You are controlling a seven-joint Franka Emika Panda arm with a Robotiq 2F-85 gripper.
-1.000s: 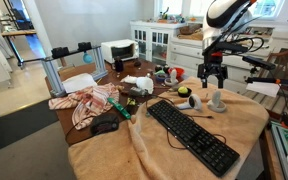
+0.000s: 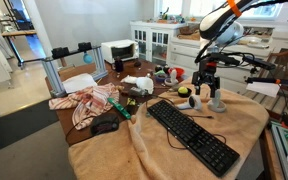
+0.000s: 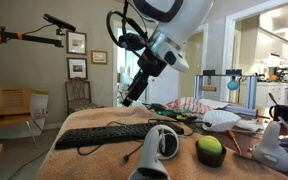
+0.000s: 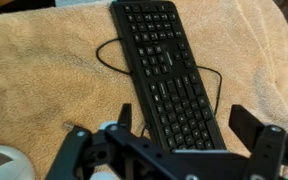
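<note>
My gripper is open, its two dark fingers wide apart with nothing held between them. Below it in the wrist view runs a black keyboard (image 4: 169, 75), lying on a tan cloth with a cable looping out on both sides. Exterior view 1 puts the keyboard (image 2: 192, 135) on the near right part of the table, with the gripper (image 2: 206, 92) above the table near a white device. From the other side, the gripper (image 3: 130, 101) hangs above the keyboard's right end and the keyboard (image 3: 104, 134) stretches left.
White devices (image 3: 157, 145) stand on the cloth close to the arm, beside a dark cup with a green ball (image 3: 211, 148). A striped cloth (image 2: 87, 100), a green object (image 2: 118, 107) and cluttered tools lie farther off. Bare tan cloth (image 2: 109, 155) covers the front.
The arm and gripper have shifted slightly within exterior view 1, with the gripper a little changed in tilt. The keyboard and other table objects stay where they were.
</note>
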